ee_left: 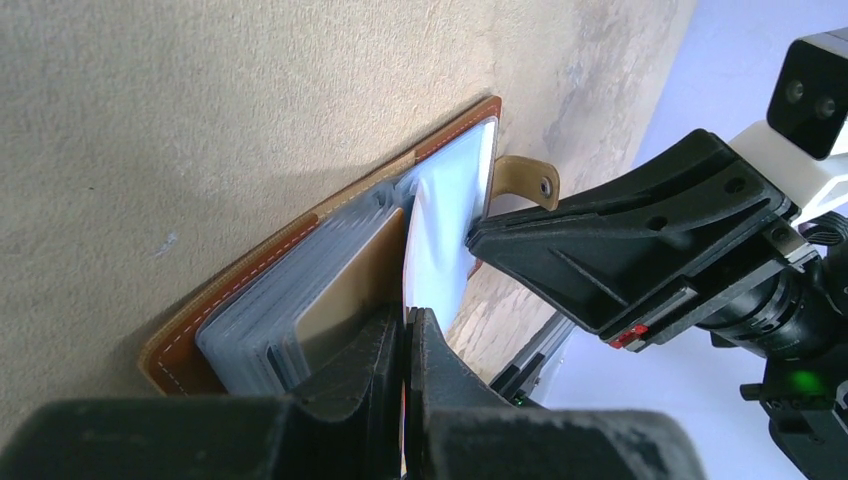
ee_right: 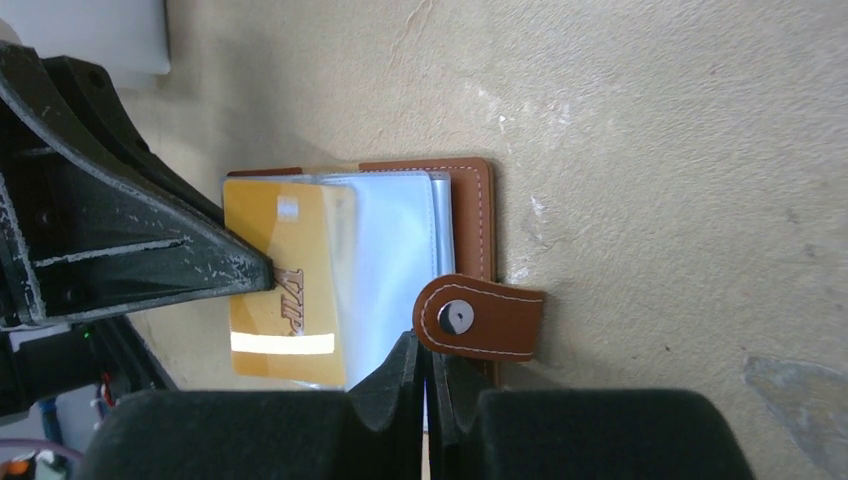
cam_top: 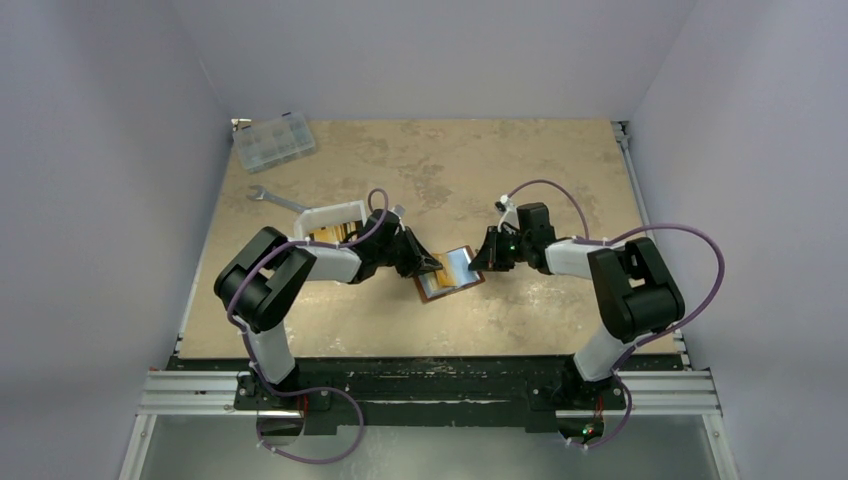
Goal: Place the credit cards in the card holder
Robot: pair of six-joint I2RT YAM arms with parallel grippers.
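Observation:
The brown card holder (cam_top: pixel 428 299) lies spread on the table, its clear sleeves (ee_left: pixel 290 300) fanned up and a pale blue-white pocket page (ee_right: pixel 390 260) showing. My left gripper is shut on a gold VIP card (ee_right: pixel 285 215), which stands at the holder beside that page. A translucent strip runs along the card's right side; how far the card is inside a pocket is unclear. Over the page's outer edge, by the strap (ee_right: pixel 500 320), sits my right gripper. Its fingers are close together; whether they pinch the page is hard to see.
A white box (cam_top: pixel 333 217) with gold cards (cam_top: pixel 333 233) inside stands behind the left arm. Farther back lie a wrench (cam_top: pixel 278 199) and a clear plastic case (cam_top: pixel 273 141). The table behind and to the right is otherwise free.

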